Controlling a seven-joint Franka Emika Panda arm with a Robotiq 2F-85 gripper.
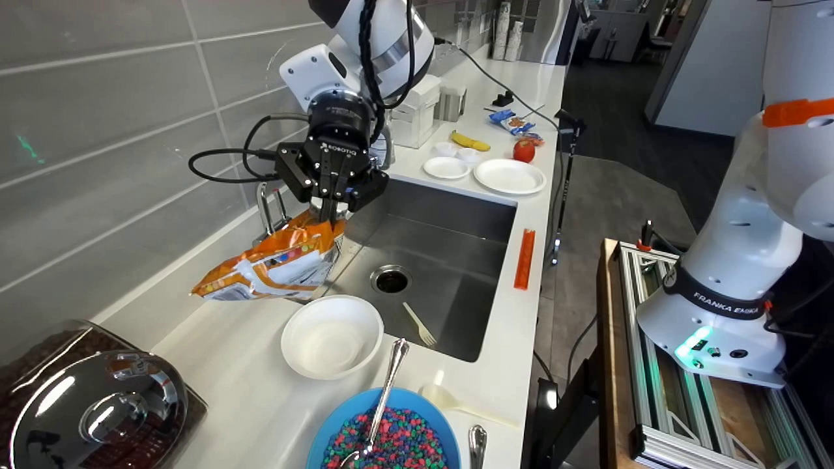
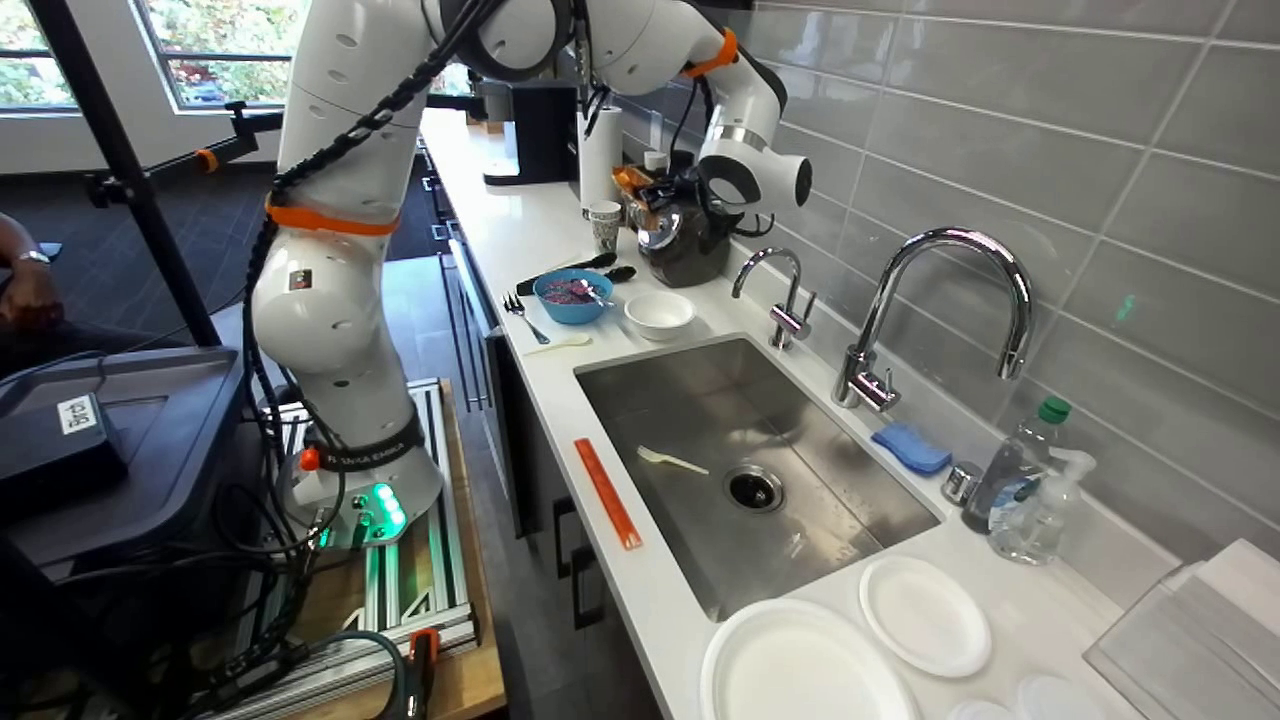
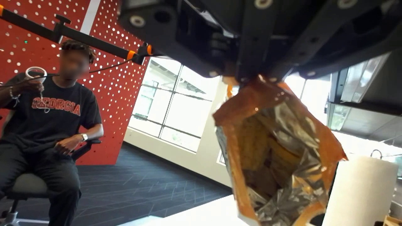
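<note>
An orange foil snack bag hangs from my gripper, its edge pinched between the shut fingers. In exterior view 1 the bag stretches out to the left, in the air past the rim of the white bowl. That bowl looks empty and stands on the counter beside the sink. The wrist view looks into the bag's open mouth, with silvery lining and yellowish-brown shapes inside. In exterior view 2 the gripper is largely hidden behind the arm, with a bit of orange bag showing.
A blue bowl of colourful bits holds a spoon. The dark glass jar stands at the near left. A steel sink with a fork inside lies behind the white bowl. Faucets rise along the tiled wall; plates sit beyond the sink.
</note>
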